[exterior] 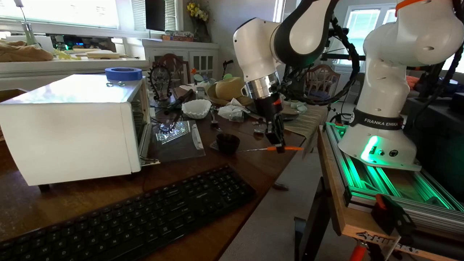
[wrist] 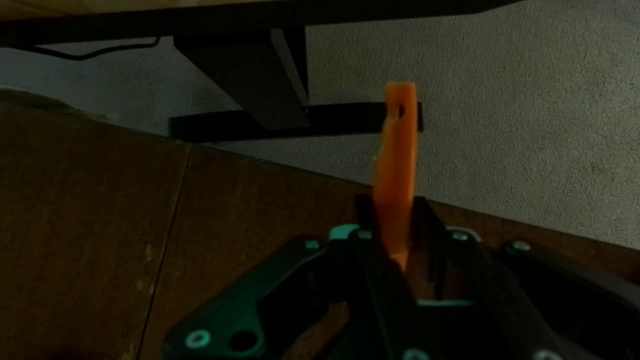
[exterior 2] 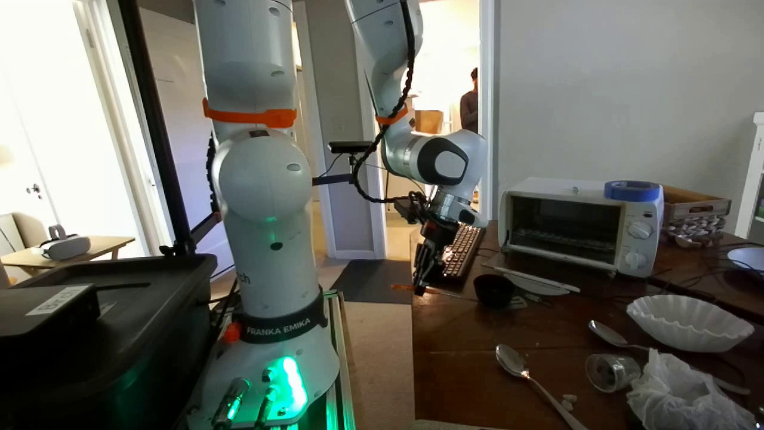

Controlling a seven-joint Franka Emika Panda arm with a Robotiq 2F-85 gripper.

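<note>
An orange-handled tool (exterior: 293, 148) with a thin metal shaft is held near the table's edge. My gripper (exterior: 277, 149) is shut on its handle, which in the wrist view appears as an orange bar (wrist: 396, 162) between the two fingers. The shaft (exterior: 252, 150) points toward a small black bowl (exterior: 228, 142) on the table. Whether its tip touches the bowl cannot be told. In exterior view 2 the gripper (exterior 2: 420, 289) hangs over the table edge, with the bowl (exterior 2: 494, 290) beyond it.
A white toaster oven (exterior: 69, 130) with blue tape (exterior: 123, 74) on top stands on the table. A black keyboard (exterior: 130, 213) lies along the front edge. Spoons (exterior 2: 513, 361), a clear cup (exterior 2: 612, 372) and a white fluted bowl (exterior 2: 689, 322) occupy the other side.
</note>
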